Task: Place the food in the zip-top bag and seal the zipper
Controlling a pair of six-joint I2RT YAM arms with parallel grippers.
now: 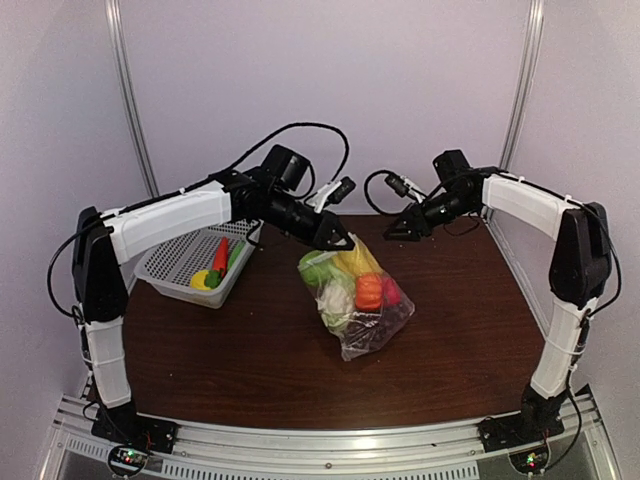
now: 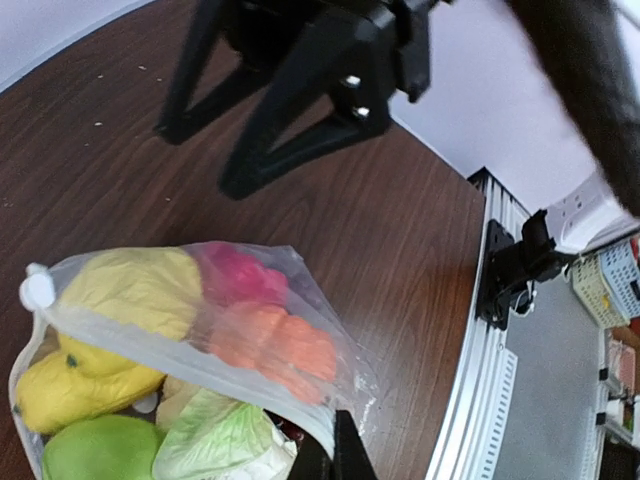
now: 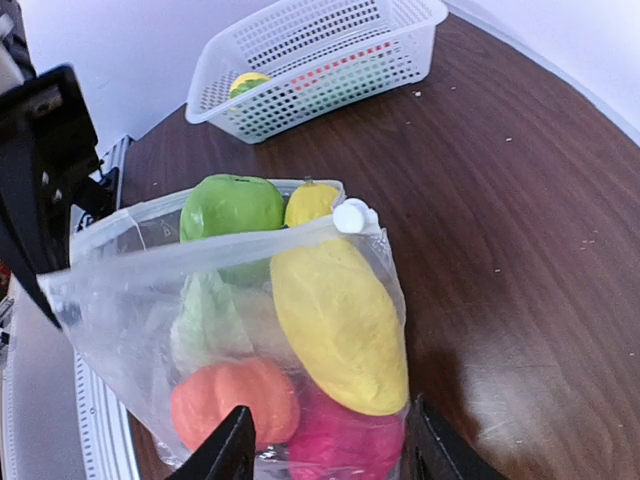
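The clear zip top bag is held up by its rim and packed with food: a yellow pepper-like piece, a green one, a red-orange one, a pink one and leafy cabbage. Its mouth gapes, and the white zipper slider sits at one end of the rim. My left gripper is shut on the rim at the opposite end. To the right of the bag in the top view, my right gripper is open with nothing between its fingers.
A white perforated basket stands at the back left, with a red piece, a yellow piece and some green food inside. Bare table lies to the right and in front of the bag.
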